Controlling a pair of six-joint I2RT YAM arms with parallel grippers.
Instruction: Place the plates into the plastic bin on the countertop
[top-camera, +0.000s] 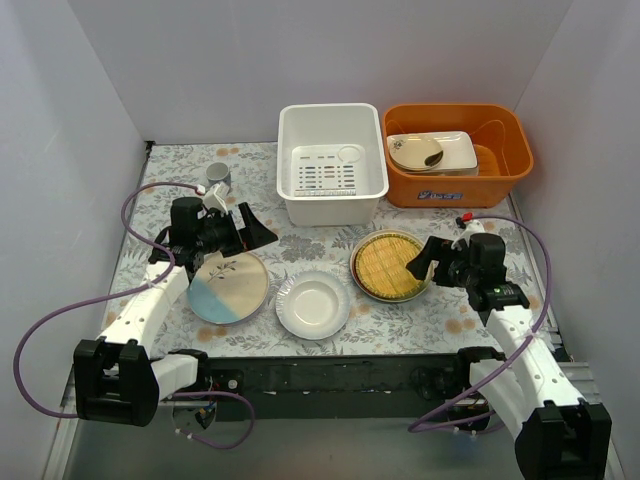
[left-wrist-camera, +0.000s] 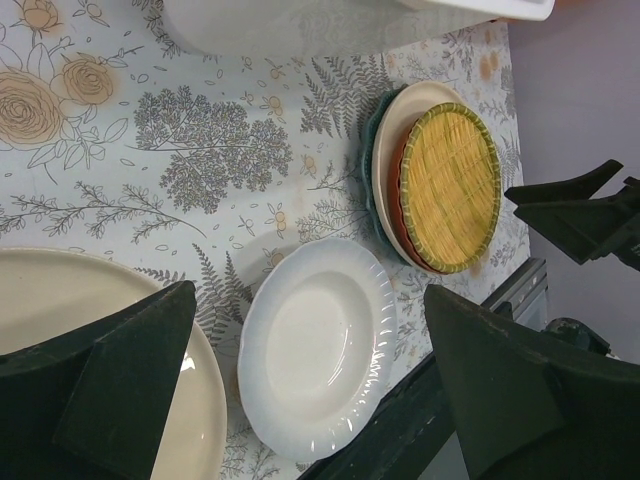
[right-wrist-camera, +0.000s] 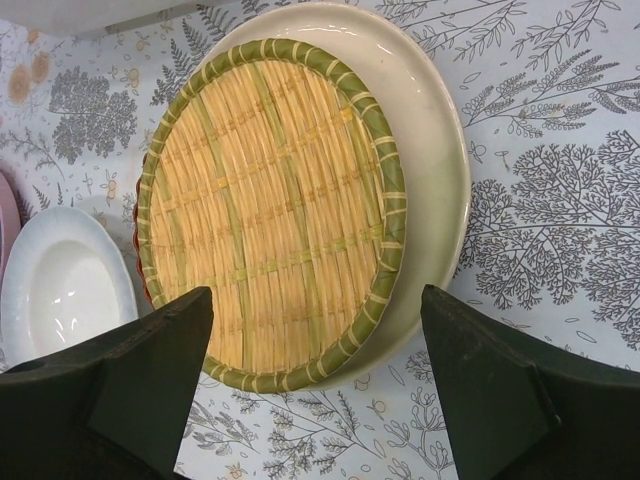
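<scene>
On the countertop, a cream and blue plate (top-camera: 227, 290) lies at the left and a white scalloped plate (top-camera: 312, 305) in the middle. To the right is a stack: a round woven piece (right-wrist-camera: 270, 215) on top of a cream plate (right-wrist-camera: 440, 150), with a teal rim (left-wrist-camera: 372, 150) below. My left gripper (top-camera: 258, 225) is open above the far side of the cream and blue plate, empty. My right gripper (top-camera: 422, 258) stands open over the stack's right side; in its wrist view the fingers (right-wrist-camera: 150, 390) appear at the woven piece's near edge, holding nothing.
A white plastic bin (top-camera: 333, 208), empty with a slotted floor, stands at the back. Beside it an orange bin (top-camera: 440, 190) holds a white tray (top-camera: 458, 153) and a small plate (top-camera: 412, 150). A grey cup (top-camera: 219, 174) sits at back left.
</scene>
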